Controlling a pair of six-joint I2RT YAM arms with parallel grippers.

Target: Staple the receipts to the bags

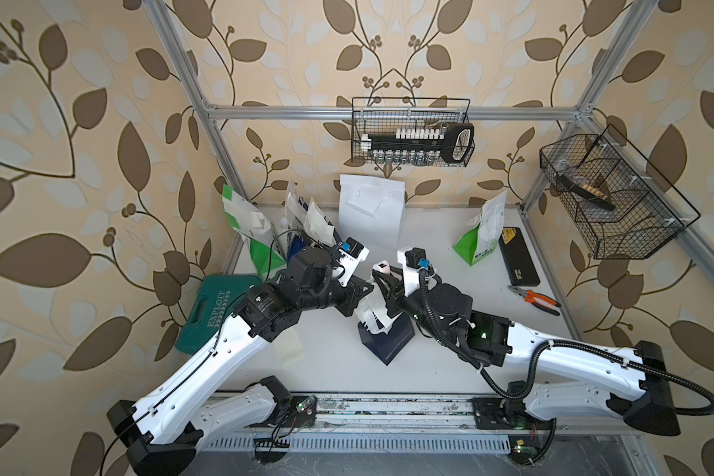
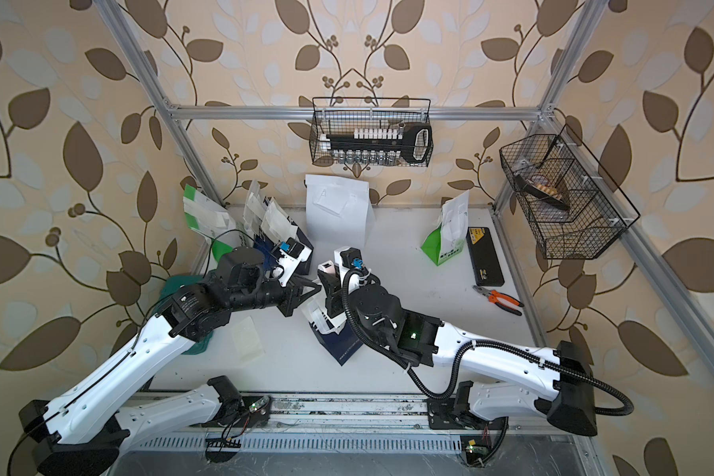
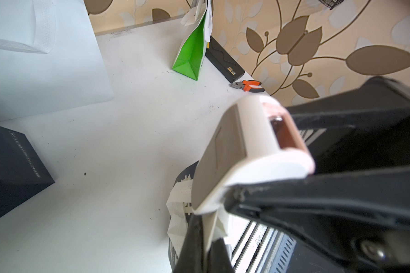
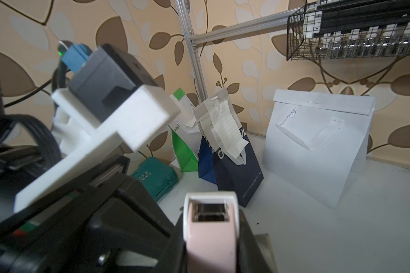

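Observation:
A dark blue bag (image 1: 387, 342) with a pale folded top hangs tilted under my two grippers near the table's middle. My left gripper is shut on the thin paper at its top. The small white and pink stapler (image 3: 241, 154) sits between the fingers of my right gripper, just above the left fingertips. Paper (image 3: 180, 200) shows below the stapler; whether the stapler's mouth touches it is hidden. Behind, a white bag (image 4: 321, 168) has its paper handle folded down its front, and a dark bag (image 4: 239, 177) has a receipt (image 4: 230, 134) on its top.
A green-and-white bag (image 1: 477, 238), a black box (image 1: 519, 255) and orange pliers (image 1: 534, 299) line the right side. At left are another green bag (image 1: 250, 218) and a teal case (image 1: 214, 313). A pale slip (image 2: 248, 339) lies on the table. The right-centre tabletop is clear.

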